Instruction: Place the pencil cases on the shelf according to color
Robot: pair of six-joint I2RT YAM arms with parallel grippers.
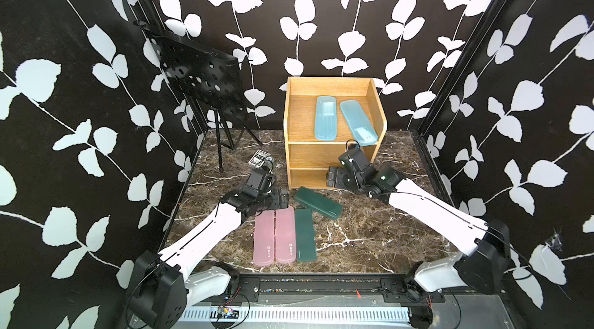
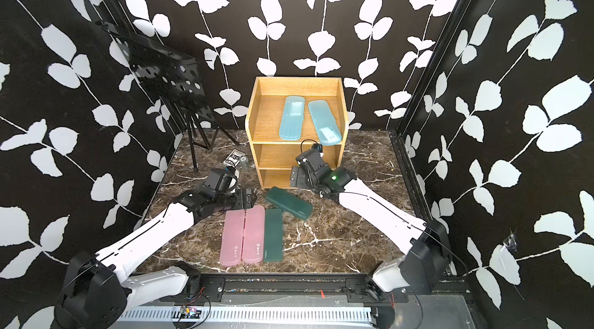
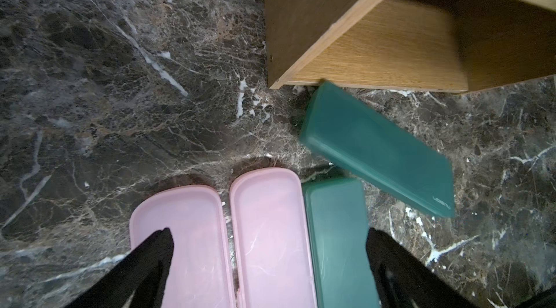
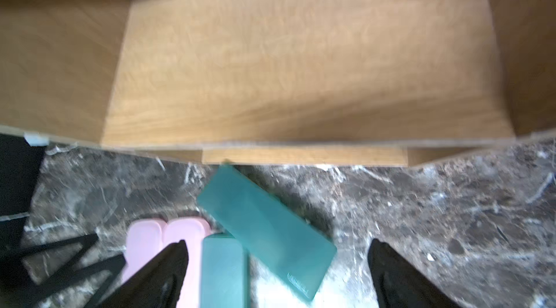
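Note:
Two light-blue cases point(image 1: 325, 117) point(image 1: 359, 121) lie on the top level of the wooden shelf point(image 1: 286, 109). Two pink cases point(image 3: 173, 215) point(image 3: 269, 232) and a green case point(image 3: 341, 244) lie side by side on the table. A second green case point(image 3: 376, 146) is falling askew before the shelf. My left gripper is open above the pink cases and the upright green one, nothing held. My right gripper is open at the shelf's front, facing the empty middle compartment point(image 4: 307, 59), with the askew green case below it.
A black perforated panel on a stand point(image 1: 191, 75) stands at the back left, with a small card-like item point(image 1: 258, 157) on the table near it. The table is clear to the shelf's right and at the front right.

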